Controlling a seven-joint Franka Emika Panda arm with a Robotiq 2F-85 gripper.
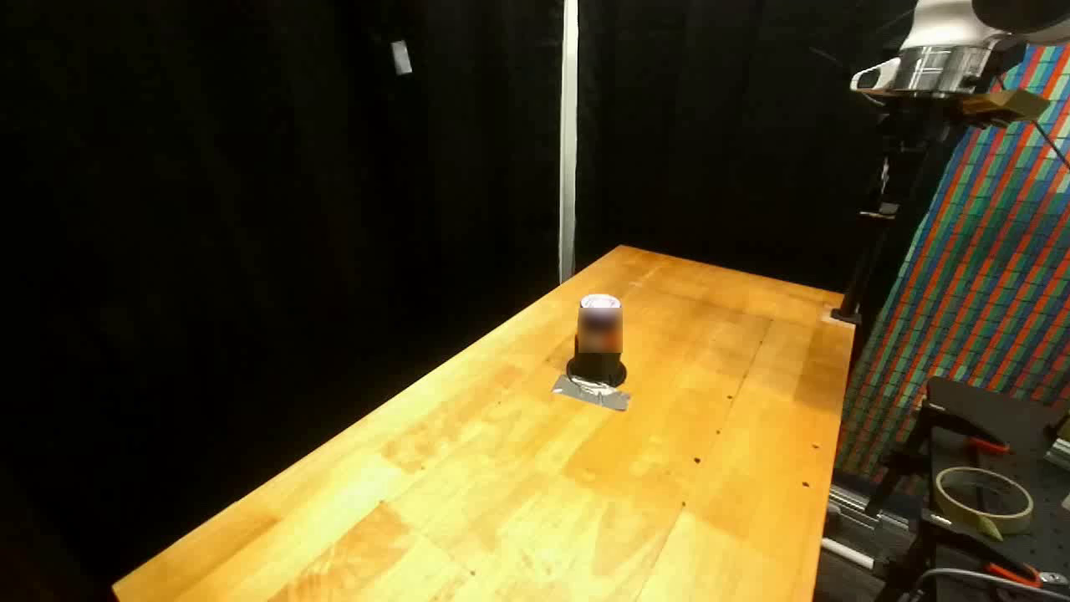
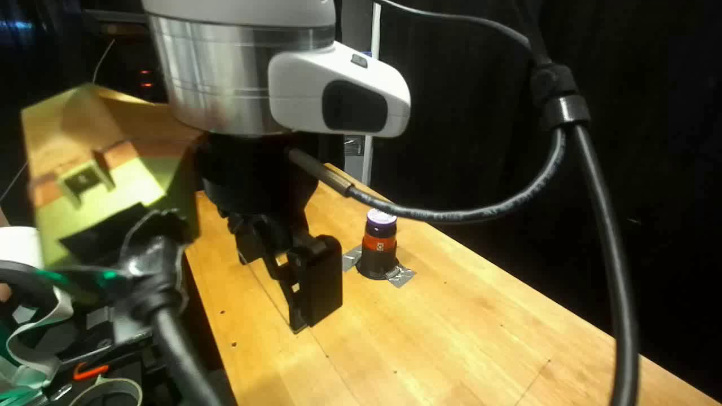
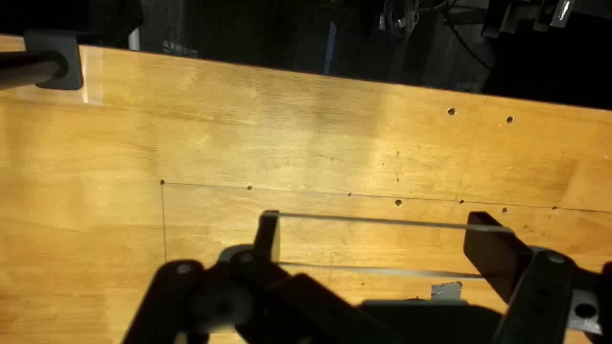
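Note:
A dark cylindrical container with an orange-red label, such as a can or bottle, stands upright in a black round base on the wooden table. Grey tape lies at the foot of that base. My gripper hangs above the table to one side of the container, apart from it. Its black fingers are spread wide in the wrist view, holding a thin grey band stretched around them. The band's two thin grey strands stretch across from one finger to the other. The wrist view does not show the container, only a piece of tape.
Most of the wooden table is bare. A black post is fixed at its far corner. Cables loop around the arm. Beside the table, a dark cart carries a tape roll.

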